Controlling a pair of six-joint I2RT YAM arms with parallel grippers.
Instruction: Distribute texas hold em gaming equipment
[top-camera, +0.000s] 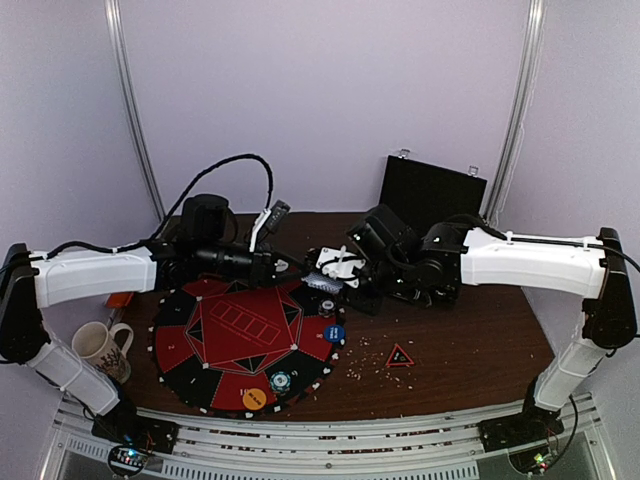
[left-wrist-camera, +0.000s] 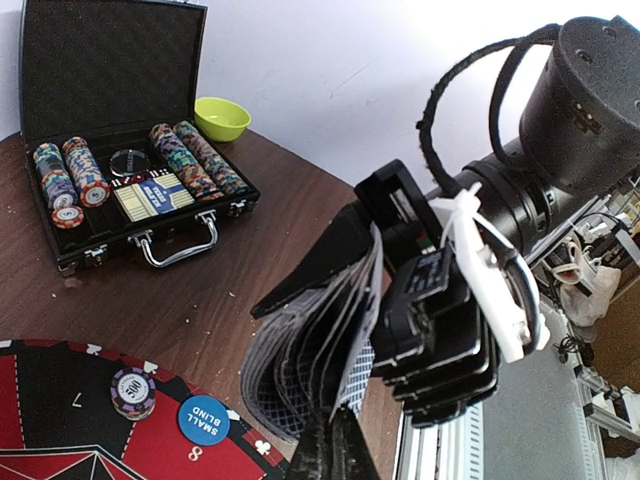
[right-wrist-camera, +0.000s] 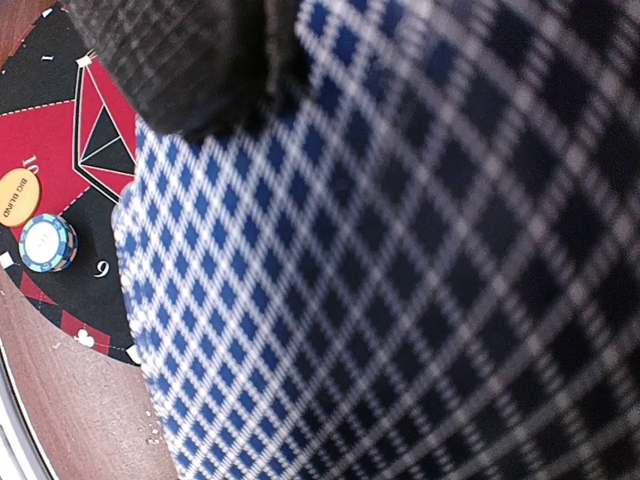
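Observation:
Blue-and-white checked playing cards (right-wrist-camera: 220, 300) fill much of the right wrist view, with my right gripper (top-camera: 330, 278) shut on them. In the left wrist view these cards (left-wrist-camera: 275, 370) are bowed and slightly fanned, hanging from its black finger (left-wrist-camera: 325, 255). My left gripper is shut, its tips close to the cards' lower edge in that view; nothing is clearly seen between them. From above, it stands left of the cards, over the far part of the round red-and-black poker mat (top-camera: 240, 325).
On the mat lie the blue small blind button (left-wrist-camera: 203, 420), a purple chip stack (left-wrist-camera: 133, 393), a yellow big blind button (top-camera: 254, 399) and a teal chip stack (top-camera: 280, 382). An open chip case (left-wrist-camera: 150, 215) stands behind; a mug (top-camera: 103, 350) sits left. A triangular marker (top-camera: 399, 356) lies right.

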